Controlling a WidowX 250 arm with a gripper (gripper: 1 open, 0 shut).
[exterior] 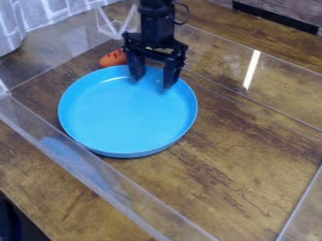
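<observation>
The black gripper (154, 64) hangs down over the far rim of a large round blue plate (126, 116), its two fingers spread apart. An orange carrot-like object (112, 59) lies just behind the plate, left of the gripper. Whether anything small sits between the fingers is hard to tell; behind them, partly hidden, there is a pale greenish bit.
The wooden table (246, 169) is clear to the right and front of the plate. Transparent panels run along the left and right sides. A white object (25, 19) stands at the far left corner.
</observation>
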